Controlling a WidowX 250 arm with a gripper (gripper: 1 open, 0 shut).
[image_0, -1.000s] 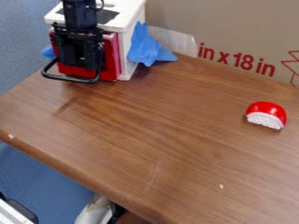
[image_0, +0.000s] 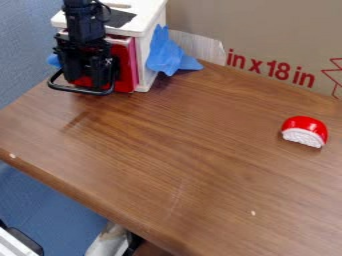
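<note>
My black gripper (image_0: 84, 62) hangs at the upper left, in front of a red box (image_0: 123, 78) set against a white cabinet-like structure (image_0: 146, 25). Whether its fingers are open or shut is not visible. A red object with a white bristled or ridged lower edge (image_0: 305, 131) lies alone on the right side of the wooden table (image_0: 174, 170).
Crumpled blue material (image_0: 168, 55) sits beside the white structure. A cardboard panel (image_0: 267, 40) with printed red text stands along the back. The middle and front of the table are clear, with its edge running diagonally at the lower left.
My gripper has shifted very slightly at the upper left. The red object on the right has not moved.
</note>
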